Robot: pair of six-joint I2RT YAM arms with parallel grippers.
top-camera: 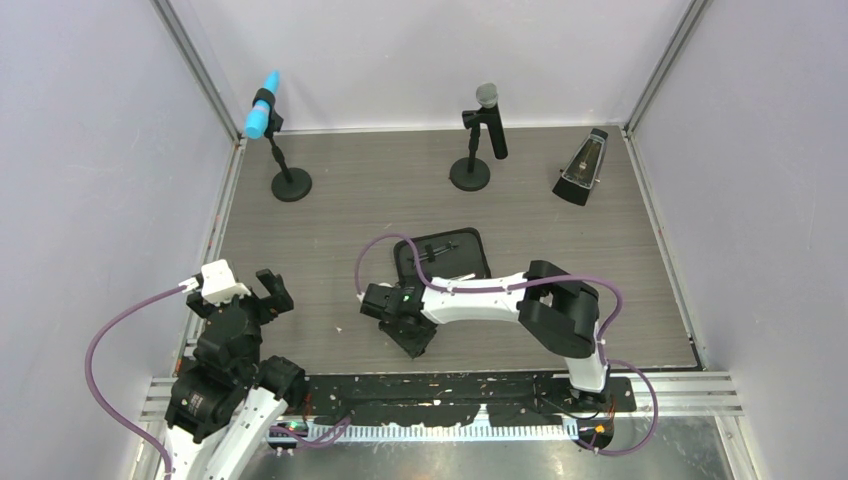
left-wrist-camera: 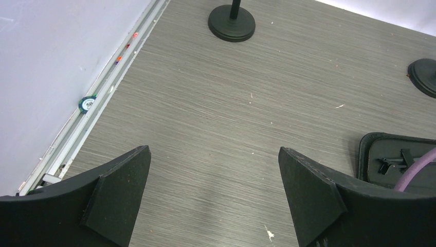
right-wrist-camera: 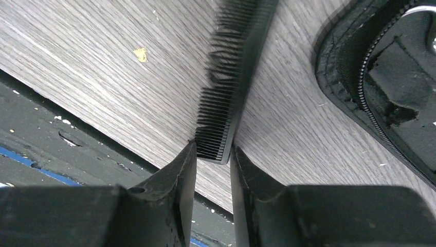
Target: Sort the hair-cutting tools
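A black comb shows in the right wrist view, its upper part blurred. My right gripper is around the comb's near end, one fingertip close along each side. Whether both fingers press on it I cannot tell. From above, the right arm's hand hides the comb. The black zip case lies to the right of the comb; in the top view it sits open on the table, with a slim dark tool in it. My left gripper stands open and empty over the table's left side.
Along the back stand a blue microphone's stand, a grey-headed microphone's stand and a metronome. The table's left middle and right side are clear. A purple cable arcs over the case.
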